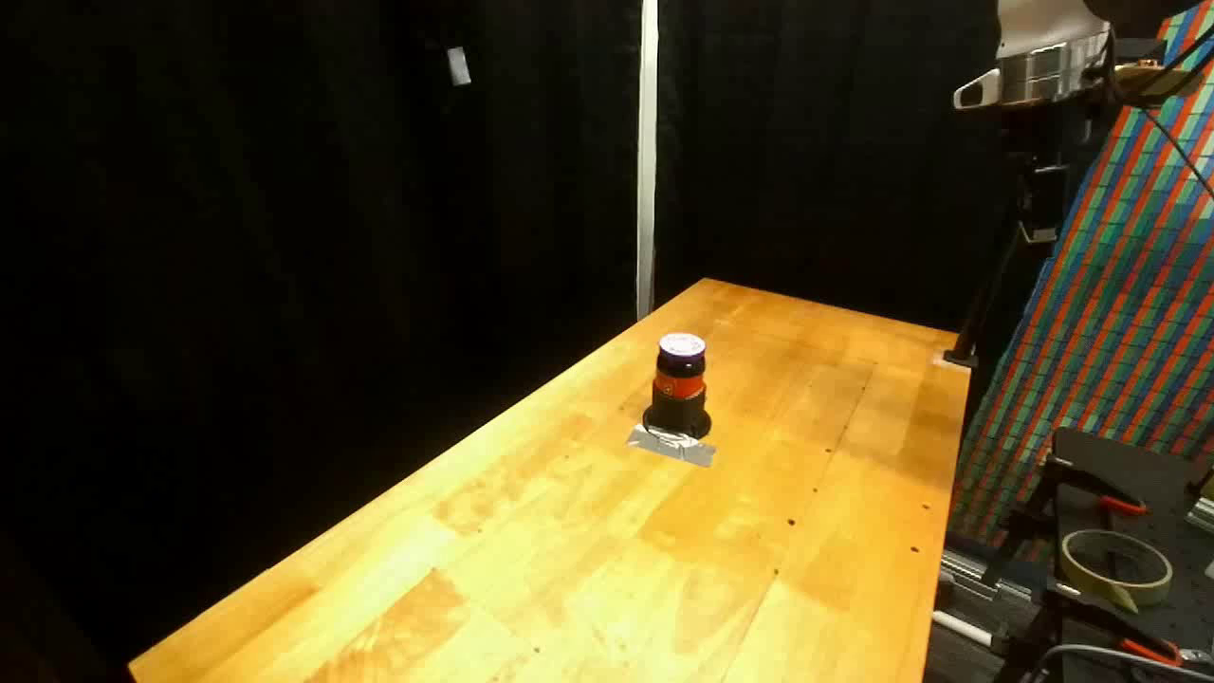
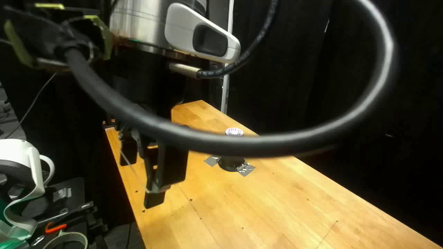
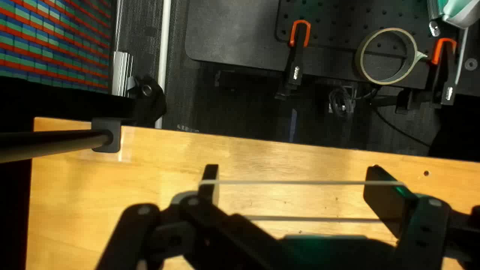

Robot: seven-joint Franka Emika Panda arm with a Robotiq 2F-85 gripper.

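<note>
A dark jar (image 1: 679, 385) with a red-orange band and a pale lid stands upright in a black round base on the wooden table. Grey tape (image 1: 696, 452) lies at the foot of that base. From the second exterior view, the pale lid (image 2: 234, 132) shows above a blurred cable that covers the jar's middle. My gripper is open over the table, its fingers wide apart. Thin bands stretch from finger to finger; no object sits between them. In the second exterior view the gripper (image 2: 141, 181) hangs well to the left of the jar, apart from it.
A thick black cable (image 2: 265, 145) loops out from the arm. Beside the table, a black side table (image 3: 234, 40) carries orange-tipped clamps and a tape roll (image 3: 387, 56). A dark pole (image 3: 54, 141) is fixed at one table corner. Most of the wooden tabletop (image 1: 546, 535) is bare.
</note>
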